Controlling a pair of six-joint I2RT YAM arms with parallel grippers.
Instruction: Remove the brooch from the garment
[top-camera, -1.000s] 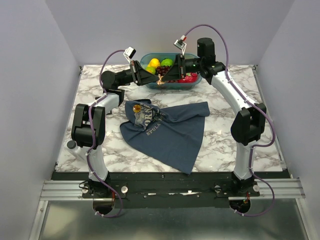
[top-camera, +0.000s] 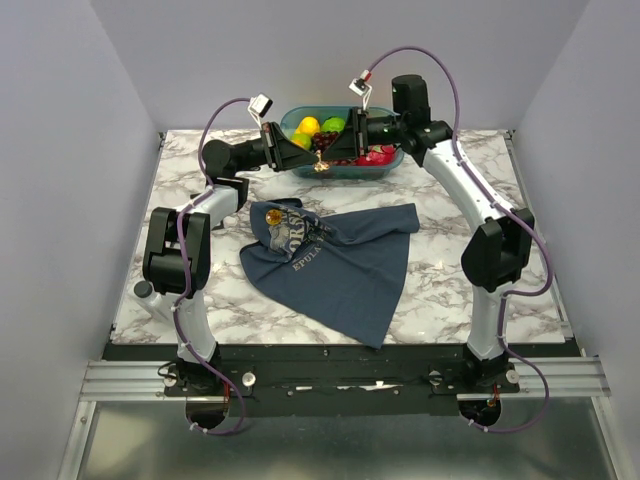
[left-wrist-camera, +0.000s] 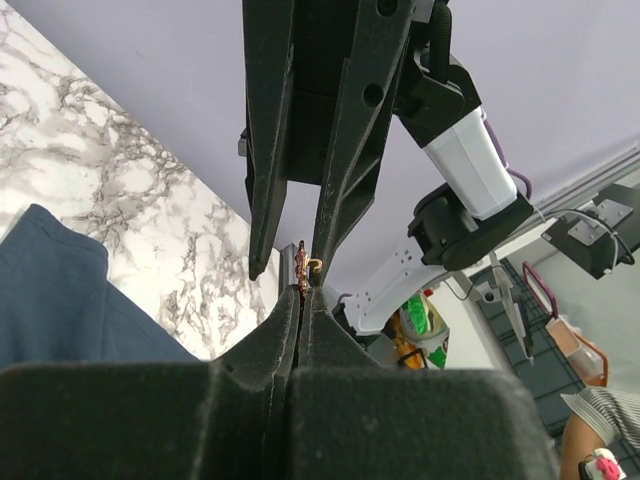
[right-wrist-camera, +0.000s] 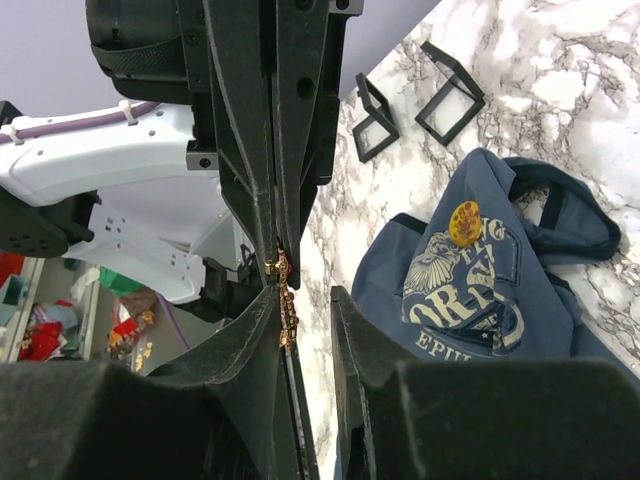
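Note:
A small gold-coloured brooch (top-camera: 321, 167) is held up clear of the garment, beyond its far edge. My left gripper is shut on one end of it, and the brooch (left-wrist-camera: 301, 264) sticks out past the fingertips. Facing it, my right gripper stands part open around the brooch (right-wrist-camera: 288, 318), which lies nearer one finger; whether it touches is unclear. The dark blue garment (top-camera: 345, 265) lies spread on the table, folded at its upper left. On that fold sits a round orange-yellow badge (right-wrist-camera: 465, 223).
Behind the grippers stands a teal basket (top-camera: 375, 172) with fruit-like items. Two black frames (right-wrist-camera: 450, 95) lie near the garment, and a white bottle (top-camera: 152, 298) is at the left. Marble tabletop (top-camera: 450, 280) is free at the right.
The right gripper's fingers have spread apart a little at the brooch, its arm shifting only slightly. The left arm, the brooch and the garment look unmoved.

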